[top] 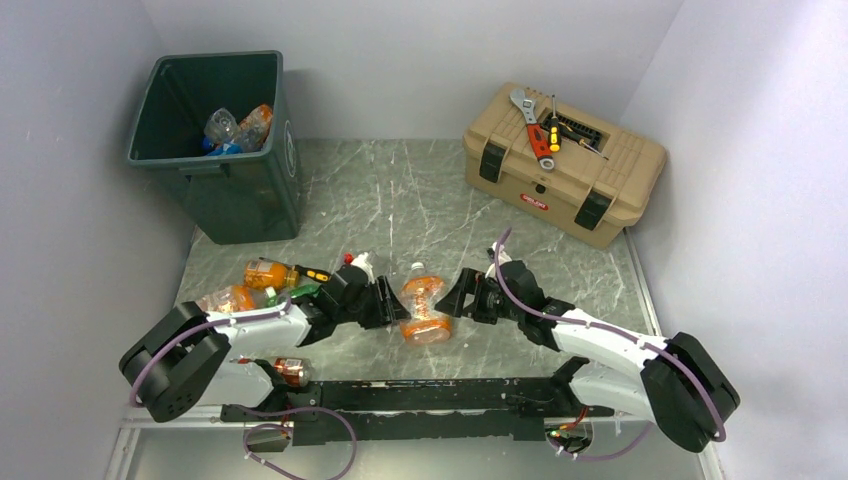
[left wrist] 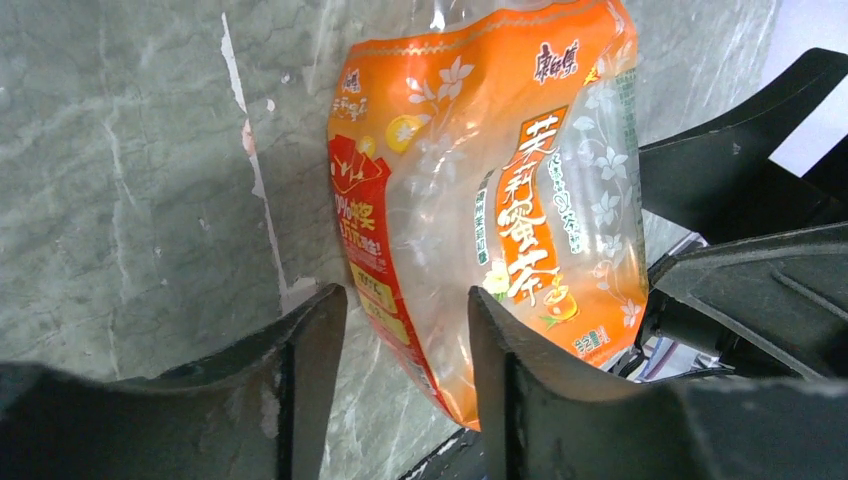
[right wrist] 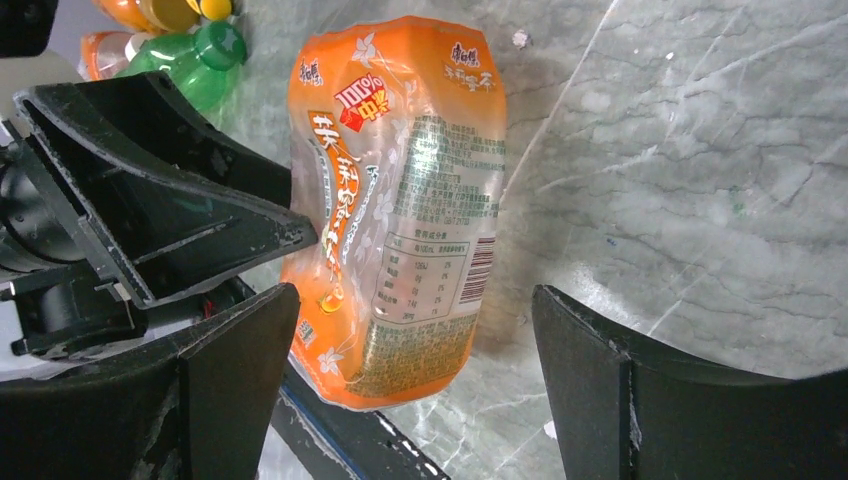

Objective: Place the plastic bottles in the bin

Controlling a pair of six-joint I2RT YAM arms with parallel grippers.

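Observation:
A large clear bottle with an orange label (top: 425, 310) lies at the front middle of the surface, its white cap pointing away from the arms; its label (left wrist: 510, 220) fills much of the left wrist view. My left gripper (top: 390, 305) is at the bottle's left side, fingers apart, the bottle lying just beyond and partly between them. My right gripper (top: 460, 295) is at its right side, fingers apart, the bottle (right wrist: 400, 240) lying just beyond and partly between them in the right wrist view. The green bin (top: 230, 200) at back left holds several crushed bottles (top: 240, 130).
More bottles (top: 268, 275) lie at the left, with a green one (right wrist: 195, 65) among them. A tan toolbox (top: 550, 200) with tools on top stands at back right. The back middle of the surface is clear.

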